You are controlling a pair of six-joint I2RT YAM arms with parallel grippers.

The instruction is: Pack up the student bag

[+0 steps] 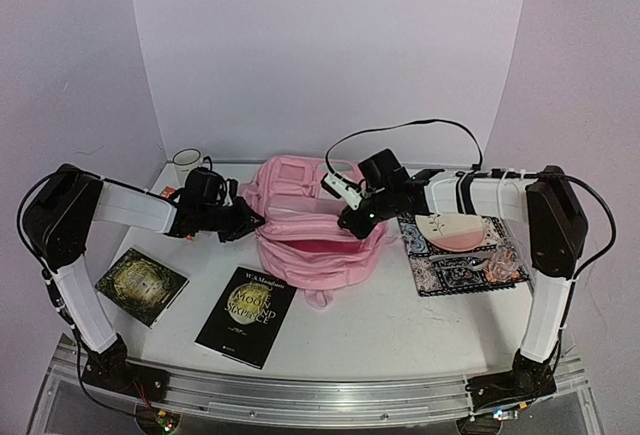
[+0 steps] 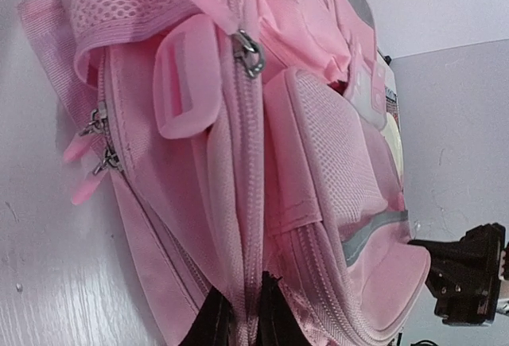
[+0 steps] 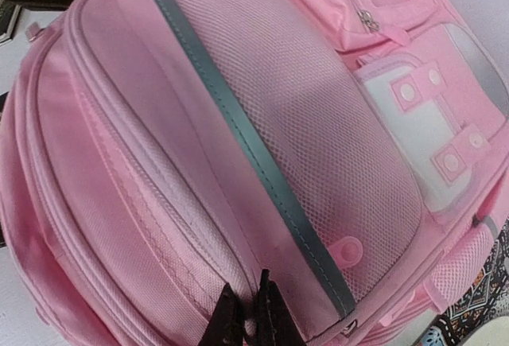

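Observation:
The pink student bag (image 1: 322, 271) lies in the middle of the table with its main opening facing the front. At its left side, my left gripper (image 1: 260, 223) is shut on the bag's zippered edge (image 2: 248, 175), which runs down between its fingers in the left wrist view. My right gripper (image 1: 352, 227) is shut on the rim of the opening (image 3: 171, 191) at the right side. Two books lie flat at front left: a black one titled Moon and Sixpence (image 1: 245, 317) and a dark green-gold one (image 1: 142, 286). The bag's inside is mostly hidden.
A white mug (image 1: 186, 160) stands behind my left arm, near a partly covered orange item (image 1: 168, 193). On the right, a patterned cloth (image 1: 450, 273) bears a pinkish plate (image 1: 450, 232) and a clear object (image 1: 503, 265). The front right table is bare.

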